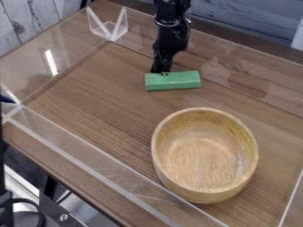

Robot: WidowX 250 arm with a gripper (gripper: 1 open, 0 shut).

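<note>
A green rectangular block (174,81) lies on the wooden surface in the upper middle. My gripper (160,66) hangs down from the top of the view, its tip low at the back edge of the block's left part. The fingers are dark and small, with nothing visible between them; they look shut. Whether they touch the block I cannot tell.
A wooden bowl (204,152) sits at the front right. A clear plastic piece (108,25) stands at the back left. Transparent walls edge the wooden surface (95,97). The middle and left of the surface are clear.
</note>
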